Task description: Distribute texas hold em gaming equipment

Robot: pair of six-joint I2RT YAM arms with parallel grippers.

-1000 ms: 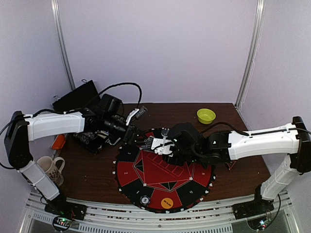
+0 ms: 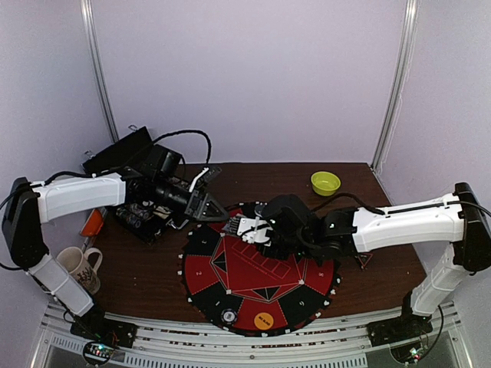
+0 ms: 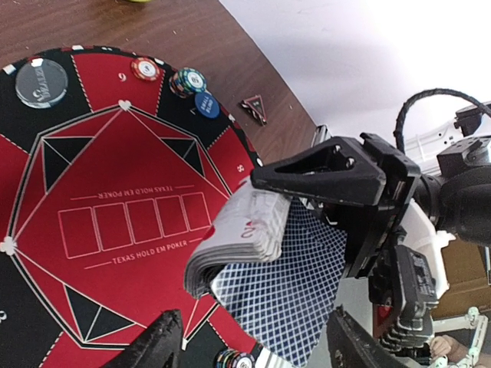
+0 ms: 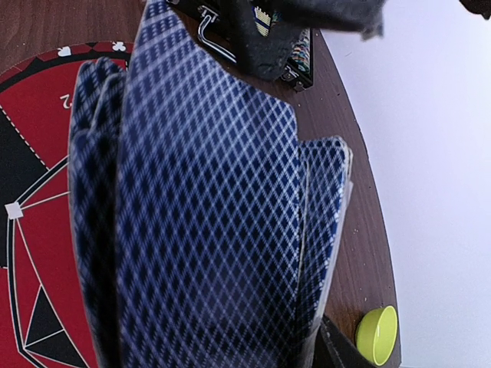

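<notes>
My right gripper [image 2: 256, 228] is shut on a deck of playing cards [image 3: 244, 222], holding it above the middle of the round red-and-black poker mat [image 2: 203, 274]. Blue lattice backs [image 4: 207, 192] fill much of the right wrist view, and the deck is fanned into uneven packets. Facing it from the left is my left gripper, its fingers [image 3: 157, 346] part open with nothing seen between them. In the top view the left fingertips come close to the deck; whether they touch it cannot be told.
On the mat lie a clear dealer disc [image 3: 41, 83], chip stacks [image 3: 187, 81], a blue small blind button [image 3: 206, 104] and a yellow button [image 2: 264, 320]. An open black case [image 2: 126, 153] is at back left, a mug [image 2: 80, 268] at front left, a green bowl [image 2: 325, 183] at back right.
My left gripper drew back left from the cards over the last second. The right arm and its deck stay nearly still.
</notes>
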